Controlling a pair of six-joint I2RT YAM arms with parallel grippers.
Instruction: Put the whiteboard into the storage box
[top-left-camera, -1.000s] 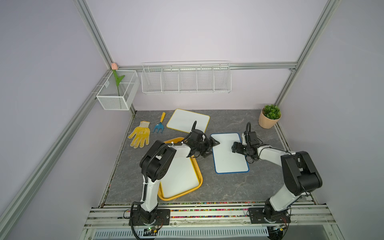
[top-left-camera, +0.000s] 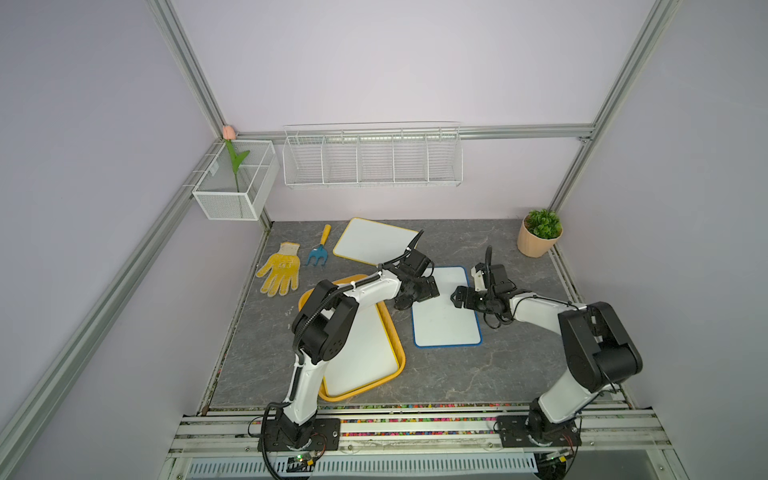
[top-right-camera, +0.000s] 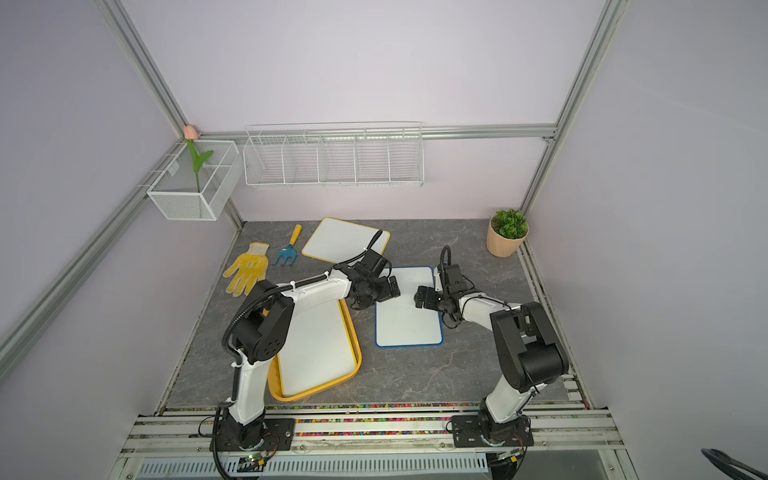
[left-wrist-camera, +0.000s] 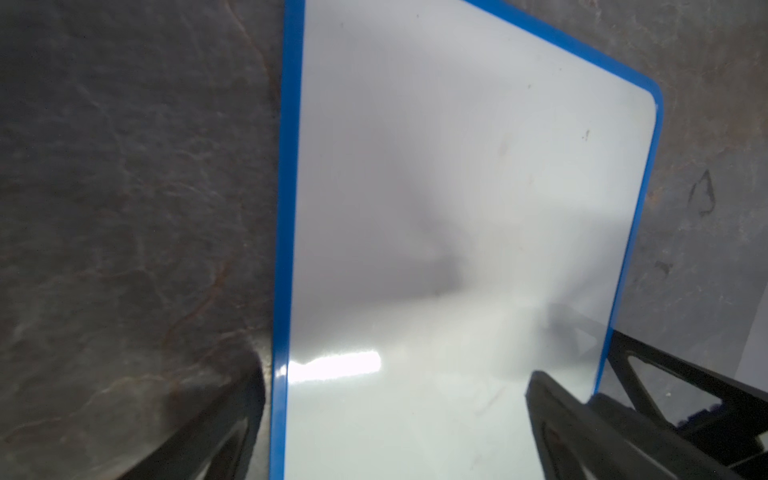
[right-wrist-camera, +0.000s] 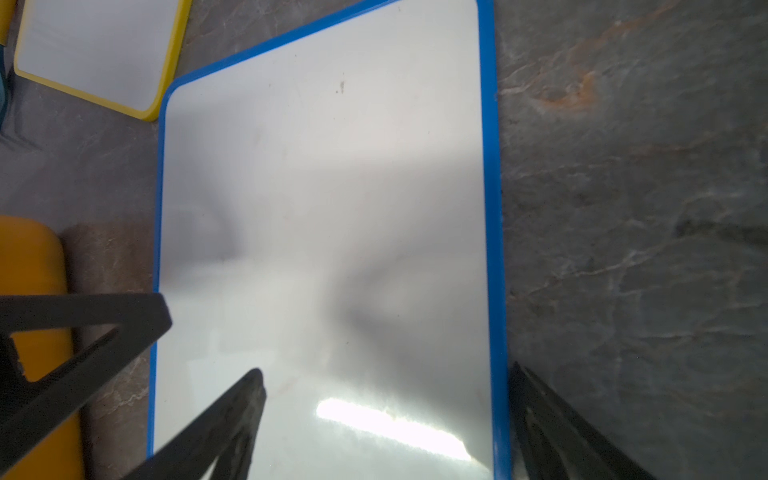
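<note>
Flat on the table lies a white whiteboard (top-left-camera: 444, 324) with a blue edge, between my two grippers. My left gripper (top-left-camera: 418, 294) is open around its left edge: in the left wrist view one finger (left-wrist-camera: 240, 424) is outside the blue edge and the other is over the white face. At the right edge, my right gripper (top-left-camera: 476, 306) is likewise open, one finger (right-wrist-camera: 244, 400) over the face, the other just outside the edge. The yellow storage box (top-left-camera: 399, 352) sits to the left, holding a white board (top-left-camera: 360, 356); my left arm crosses above it.
A yellow-edged whiteboard (top-left-camera: 374, 240) lies behind, close to the blue one. Yellow glove (top-left-camera: 280, 270) and blue fork (top-left-camera: 318, 254) are at back left, a potted plant (top-left-camera: 541, 233) at back right. Table front and right of centre are free.
The blue-edged whiteboard has slid left and turned a little straighter. Both grippers have moved: the left one rightward over the board's left edge, the right one slightly leftward.
</note>
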